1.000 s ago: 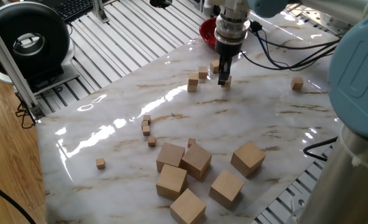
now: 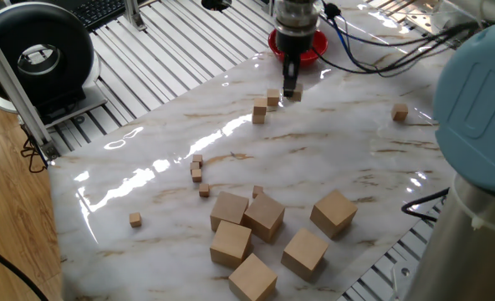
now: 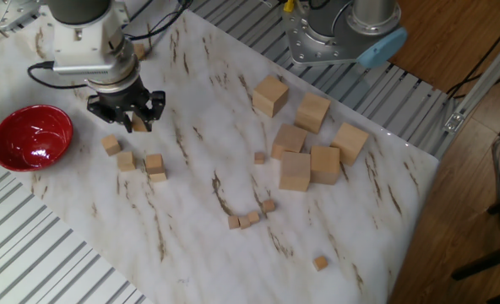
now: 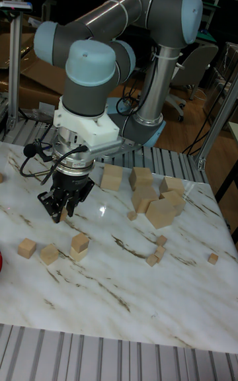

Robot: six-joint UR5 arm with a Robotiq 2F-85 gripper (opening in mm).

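My gripper (image 3: 140,123) is shut on a small wooden cube (image 3: 138,127), holding it above the marble-patterned tabletop. In the third exterior view the same cube (image 4: 64,213) shows between the dark fingers. In the first view the gripper (image 2: 290,90) partly covers it and the loose cube behind. Close by, toward the bowl side, stand a single small cube (image 3: 111,144), another small cube (image 3: 126,160), and a stack of two with its upper cube (image 3: 154,161) on top. A red bowl (image 3: 32,139) lies beyond them, empty as far as shows.
Several large wooden blocks (image 2: 265,216) cluster at the other end of the table. Between lie small cubes, including a short row (image 3: 244,222) and a lone cube (image 3: 320,263). Another cube (image 2: 400,112) sits apart near the robot's side. Much of the middle is clear.
My gripper has moved up the first view and slightly left, toward the red bowl, with the cube travelling along. It now covers the loose cube that showed beside it. The other blocks have stayed put.
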